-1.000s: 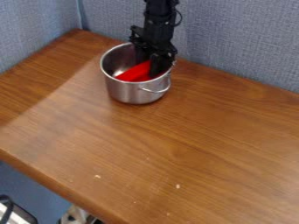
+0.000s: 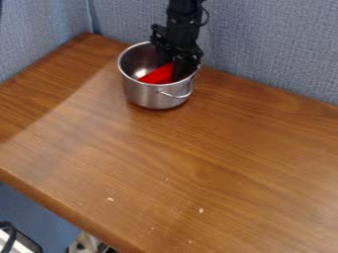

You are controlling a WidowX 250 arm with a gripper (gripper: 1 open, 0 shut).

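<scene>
A steel pot (image 2: 145, 92) with wire handles stands near the back of the wooden table, left of centre. Inside it a red object (image 2: 156, 74) is partly visible. My black gripper (image 2: 173, 65) reaches down into the right part of the pot, over the red object. Its fingertips are hidden or too dark to make out, so what is between them cannot be seen.
The wooden table (image 2: 199, 178) is otherwise bare, with wide free room at the front and right. Blue-grey padded walls (image 2: 278, 49) rise behind it. Some equipment sits below the near left edge.
The pot has shifted slightly up in the view, toward the back wall, along with my gripper. The red object shows a little less.
</scene>
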